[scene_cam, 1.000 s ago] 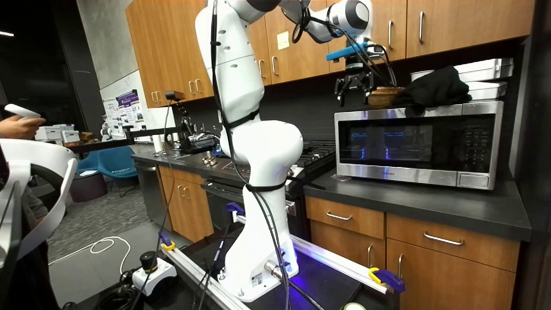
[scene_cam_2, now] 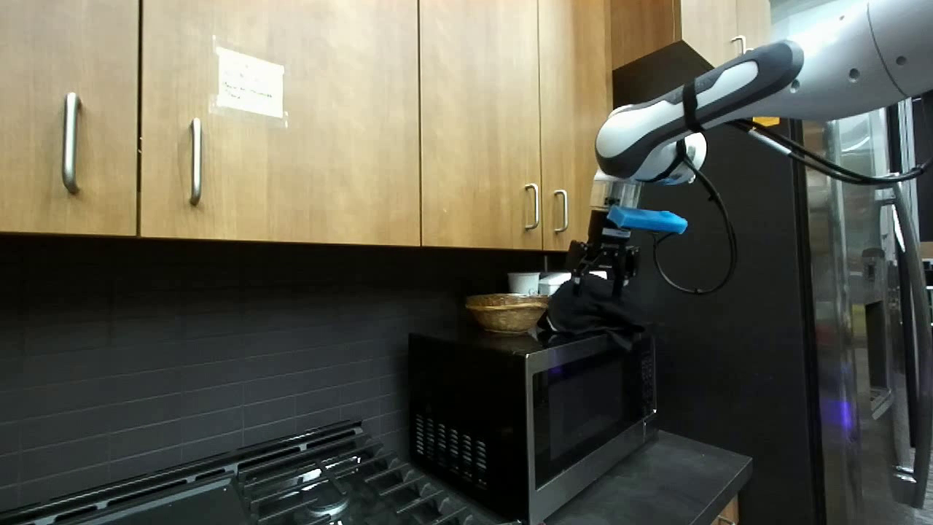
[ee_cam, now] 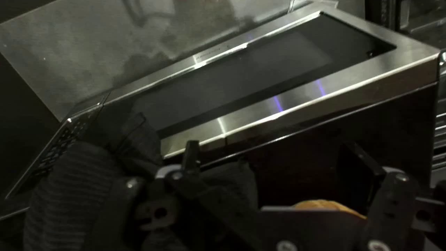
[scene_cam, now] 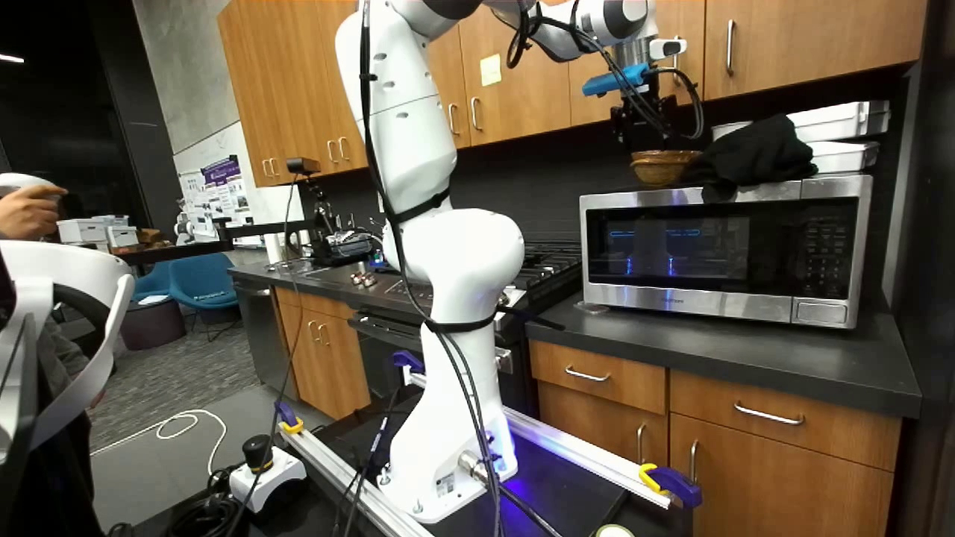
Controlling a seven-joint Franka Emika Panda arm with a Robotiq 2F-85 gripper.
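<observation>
My gripper [scene_cam: 641,134] points down above the left part of the microwave top, in front of the wicker basket [scene_cam: 664,166] in exterior view 1. From the other side, the gripper [scene_cam_2: 600,284] overlaps the black cloth [scene_cam_2: 587,311]; whether they touch cannot be told. Seen from the wrist, the gripper is open, its fingers wide apart with nothing gripped between them. Dark ribbed cloth [ee_cam: 73,192] lies beside and behind the left finger. Only a tan sliver of the basket [ee_cam: 328,205] shows at the bottom, mostly hidden by the gripper body.
The microwave [scene_cam: 716,255] stands on the dark counter [scene_cam: 859,358]. White containers [scene_cam: 837,139] sit behind the cloth. Overhead hang wooden cabinets [scene_cam: 806,36], close to the arm. A stove [scene_cam_2: 323,490] is left of the microwave; the counter before the microwave is mostly clear.
My gripper has moved right in exterior view 1, from left of the basket to in front of it, and the wrist has turned. Basket and cloth appear unmoved.
</observation>
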